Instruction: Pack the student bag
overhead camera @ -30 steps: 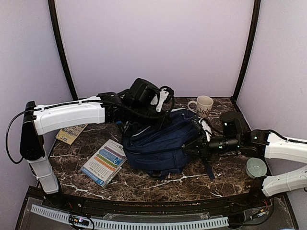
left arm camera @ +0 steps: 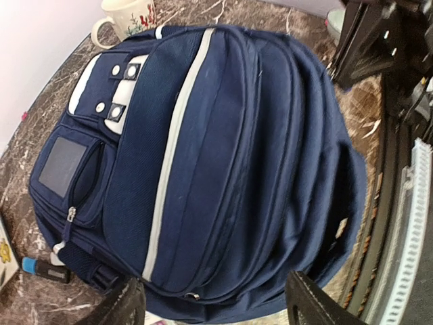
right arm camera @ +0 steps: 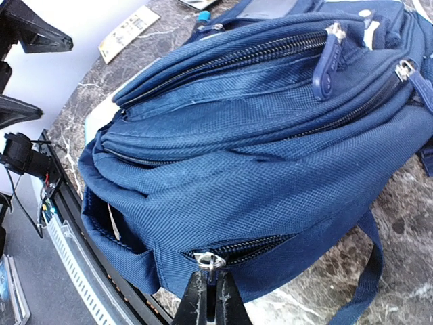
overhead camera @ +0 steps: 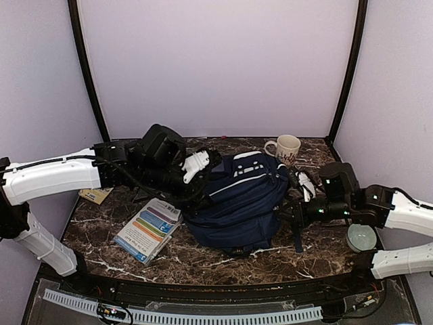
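Observation:
The navy backpack (overhead camera: 243, 203) lies mid-table, bulging, with one pocket's zip partly open in the right wrist view and further zips above it. My right gripper is shut on a zipper pull (right arm camera: 210, 260) at the bag's lower side pocket, the metal slider showing just beyond its fingertips. Over the bag's left part hovers my left gripper, open, with its fingers (left arm camera: 128, 298) apart and nothing held between them. A stack of books (overhead camera: 149, 230) rests left of the bag; a yellowish book (overhead camera: 97, 194) lies farther left.
Behind the bag stands a white mug (overhead camera: 287, 149). A pale green bowl (overhead camera: 361, 237) sits at the right edge. A dark bottle with a blue cap (left arm camera: 46, 269) lies beside the bag. The front strip of table is bare.
My left arm has drawn back leftward and toward the front, over the bag's left side. The right gripper has shifted slightly right, and the bag has moved a little rightward too.

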